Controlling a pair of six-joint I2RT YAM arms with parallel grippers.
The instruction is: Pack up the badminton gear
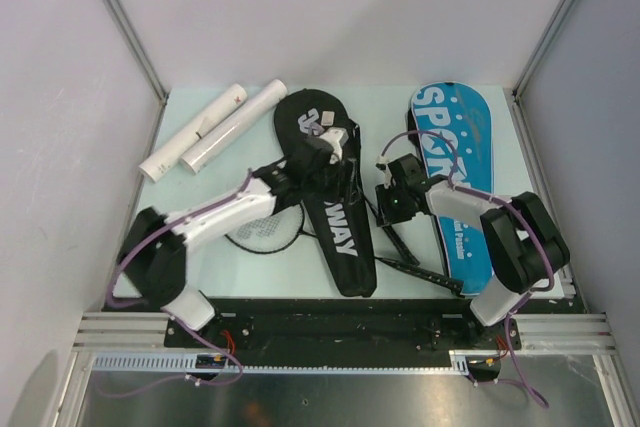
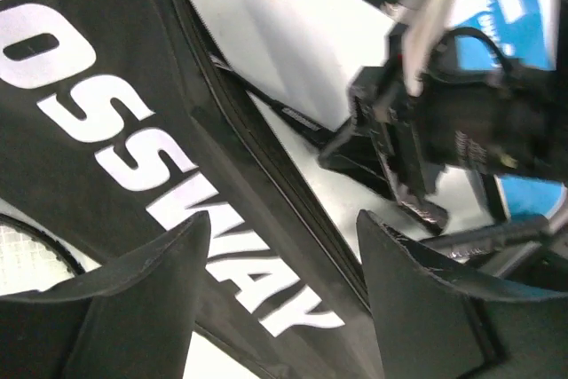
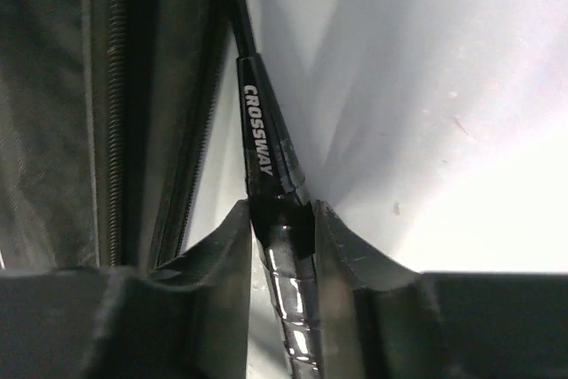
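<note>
A long black racket bag lettered CROSSWAY [image 1: 340, 242] lies in the middle, a blue bag [image 1: 465, 227] at the right. A racket [image 1: 262, 229] lies left of the black bag. My left gripper [image 1: 343, 179] hangs open over the black bag. My right gripper [image 1: 388, 209] is low at the black racket handle [image 3: 266, 130] beside the black bag; in the right wrist view its fingers are on either side of the handle, part open, with contact unclear.
Two white shuttlecock tubes [image 1: 190, 133] lie at the back left. A second black handle [image 1: 430, 277] lies near the front edge.
</note>
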